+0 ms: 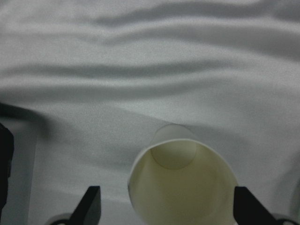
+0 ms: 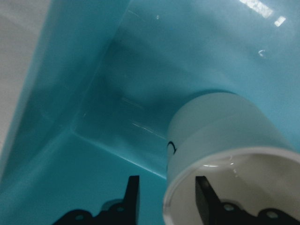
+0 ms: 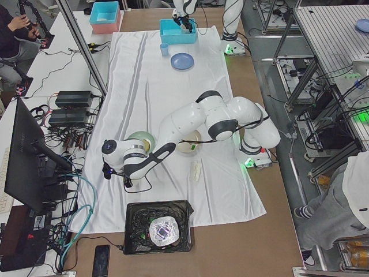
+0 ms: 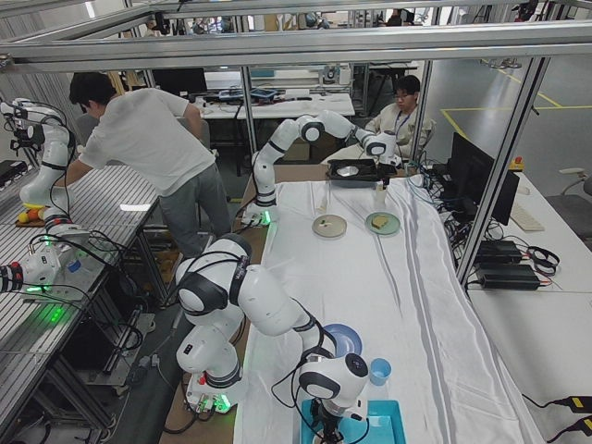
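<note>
In the left wrist view my left gripper stands open above a cream cup (image 1: pixel 197 187), its mouth facing the camera, on the white cloth; the cup sits between and beyond the fingertips. In the right wrist view my right gripper is open inside the blue bin (image 2: pixel 47 70), its fingers straddling the rim of a white cup (image 2: pixel 215 122), one finger over the cup's opening. Whether they touch it is unclear.
A blue plate (image 3: pixel 182 61) and blue cup (image 3: pixel 164 49) stand near the bin. A green plate (image 4: pixel 382 223) and beige plate (image 4: pixel 329 225) lie mid-table near the left arm. A black tray (image 3: pixel 157 227) stands at the other end. The cloth between is largely clear.
</note>
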